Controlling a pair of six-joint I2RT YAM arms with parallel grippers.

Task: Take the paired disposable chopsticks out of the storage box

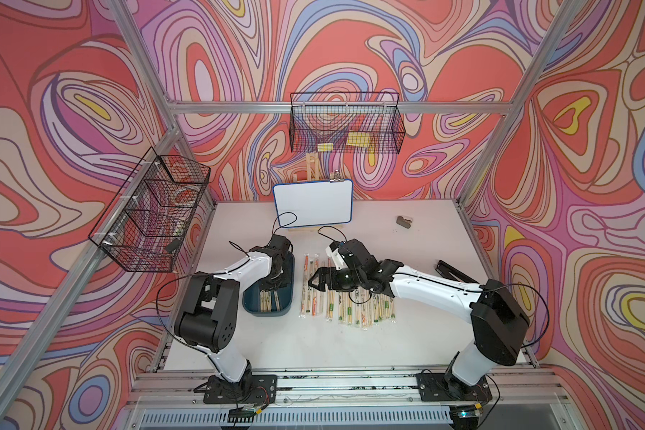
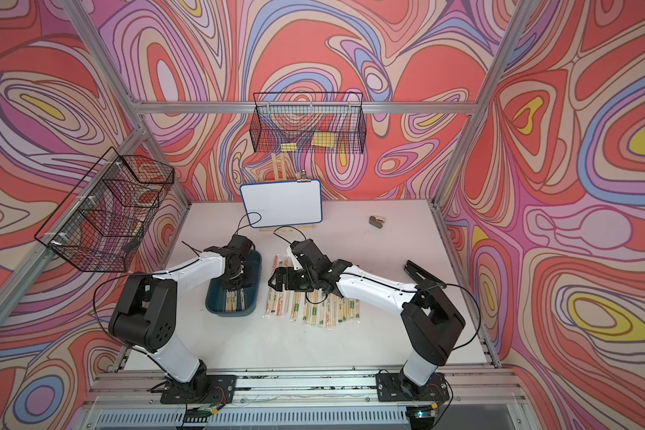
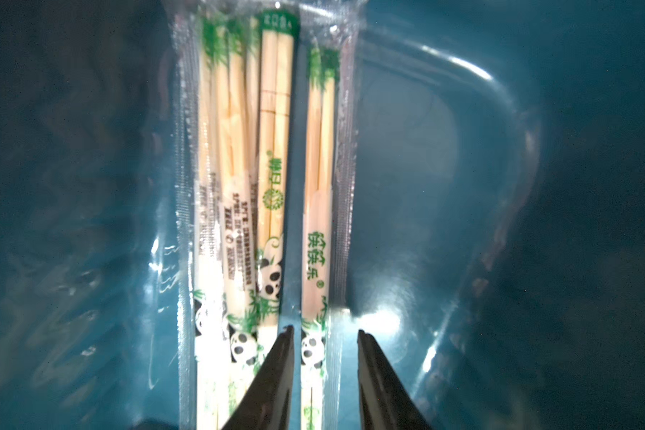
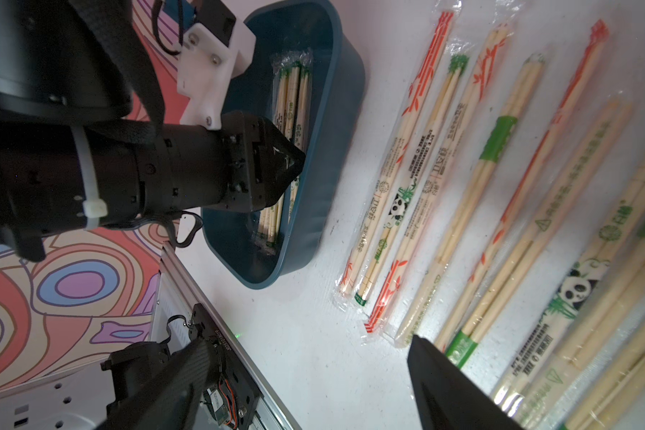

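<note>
A blue plastic storage box (image 1: 287, 297) on the left of the table holds several wrapped pairs of chopsticks (image 3: 273, 122) side by side. My left gripper is inside the box, open above the lower part of the pairs, with the rightmost pair (image 3: 315, 258) lying between its fingertips in the left wrist view; contact cannot be told. My right gripper hangs open over the table right of the box, above the loose wrapped chopsticks (image 4: 423, 186), holding nothing.
Rows of wrapped pairs cover the middle of the table. A whiteboard (image 1: 312, 202) stands behind, a small dark object (image 1: 404, 222) and a black item (image 1: 454, 271) lie at the right. Wire baskets (image 2: 308, 122) hang on the frame. The front of the table is clear.
</note>
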